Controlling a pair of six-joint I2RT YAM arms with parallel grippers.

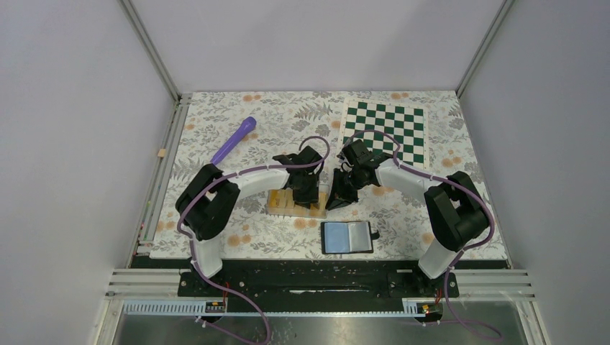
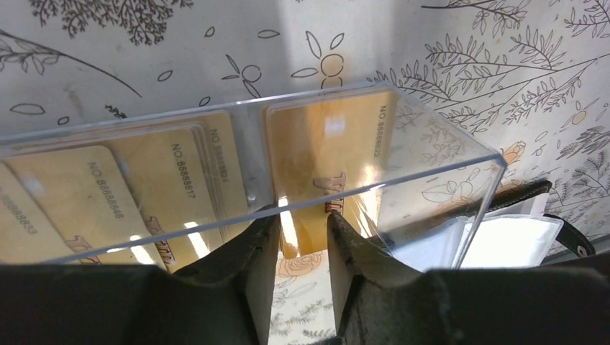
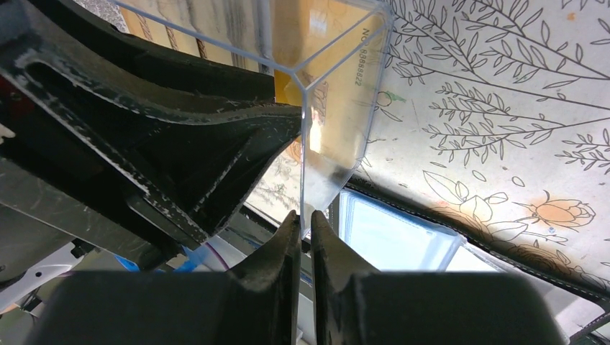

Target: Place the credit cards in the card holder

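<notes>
Gold credit cards (image 2: 183, 169) stand in a clear box (image 1: 277, 211), several on the left. One numbered 88888822 (image 2: 331, 144) stands apart near the right end. My left gripper is part open over the box's front edge, its fingertips either side of that card's lower part; no grip on it shows. At the box's right end, my right gripper is shut on the clear wall. The card holder (image 1: 335, 238), dark with blue and clear sleeves, lies open in front of the box, partly visible in both wrist views.
A purple microphone-shaped object (image 1: 234, 140) lies at the back left, and a green-and-white checkered board (image 1: 403, 126) at the back right. My two grippers are close together over the box. Bare patterned table (image 1: 410, 230) lies right of the holder.
</notes>
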